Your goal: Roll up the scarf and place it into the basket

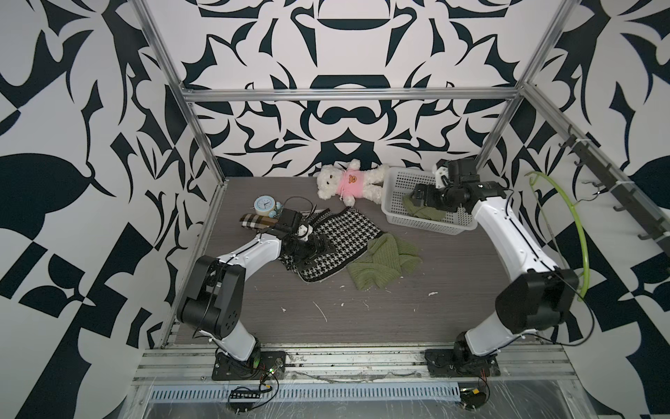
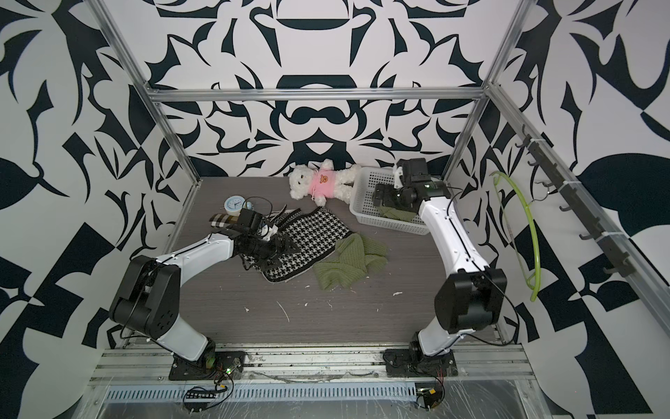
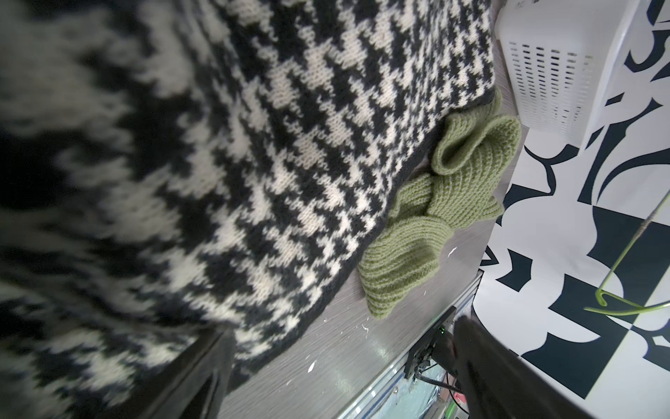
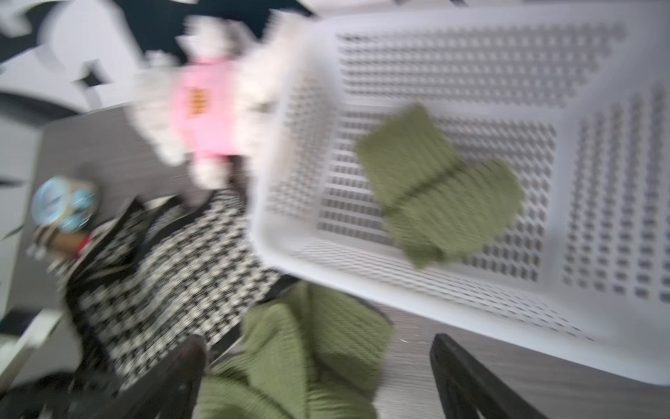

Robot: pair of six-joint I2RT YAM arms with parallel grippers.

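A houndstooth scarf (image 1: pixel 342 241) lies spread on the table, a crumpled green knit cloth (image 1: pixel 384 262) at its right front. My left gripper (image 1: pixel 314 251) is low over the scarf's left part, fingers apart around nothing visible. A folded green piece (image 4: pixel 432 195) lies in the white perforated basket (image 1: pixel 397 188) at back right. My right gripper (image 2: pixel 384 195) is raised over the basket, open; its wrist view is blurred.
A white teddy bear (image 1: pixel 352 183) lies left of the basket. A blue clock (image 1: pixel 265 204) and plaid cloth (image 1: pixel 254 220) sit back left. The front table is bare.
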